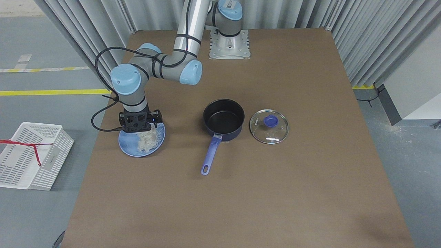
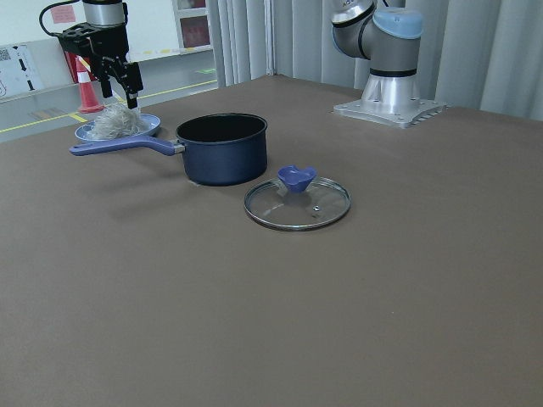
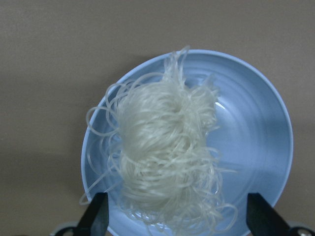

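A light blue plate (image 3: 256,142) with a tangle of white noodles (image 3: 167,142) sits on the left side of the table. My gripper is open just above the noodles, its two fingers apart at the lower edge of the wrist view. In the front view the gripper body (image 1: 140,120) hides the back of the plate. A dark blue saucepan (image 1: 223,117) with a blue handle stands right of the plate, uncovered. Its glass lid (image 1: 269,128) with a blue knob lies flat to the saucepan's right.
The brown table (image 1: 264,194) is clear across the front and right. The robot's base (image 1: 229,49) is at the back. A white basket (image 1: 49,169) stands on the floor beyond the table's left side.
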